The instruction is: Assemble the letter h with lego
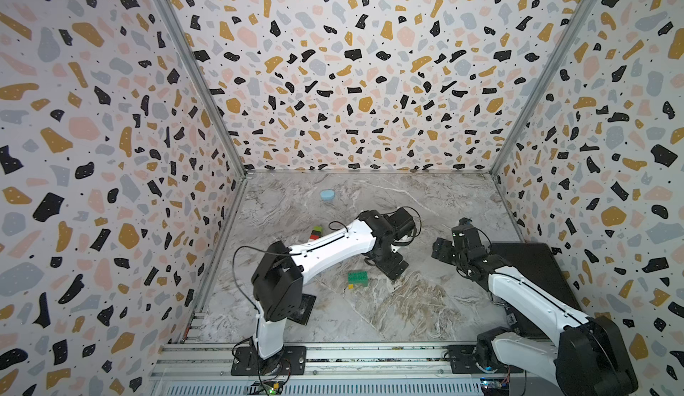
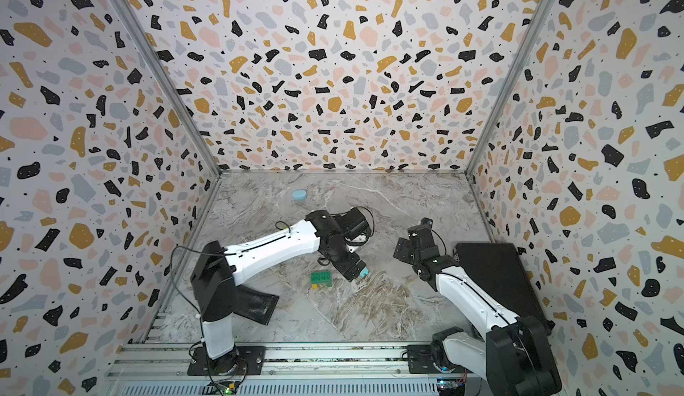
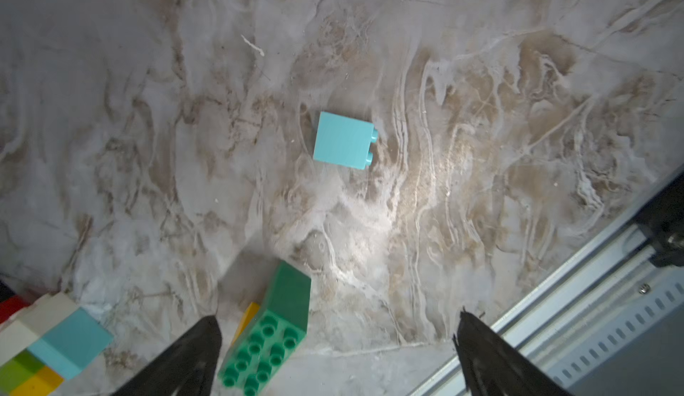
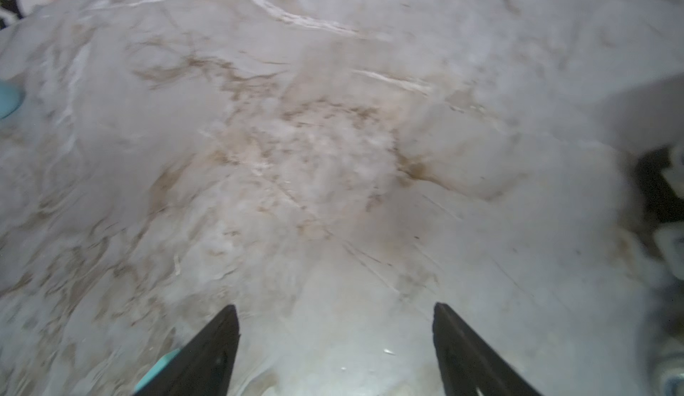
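Observation:
A light-blue brick [image 3: 343,139] lies alone on the marble table in the left wrist view, its studs pointing right. My left gripper hangs above, open and empty. The top right view shows the light-blue brick [image 2: 364,272] just beside the left gripper's tip; in the top left view the gripper hides it. Closer to the front, a green brick [image 3: 288,307] has a yellow piece [image 3: 245,317] against its side. A multicoloured stack of bricks [image 3: 53,342] lies to its left. Over bare table, my right gripper stands open and empty.
A dark flat tray [image 2: 258,305] lies front left. At the right is a large black box [image 1: 530,267] beside the right arm. A small blue round object [image 1: 327,194] sits at the back. The table's far right half is otherwise clear.

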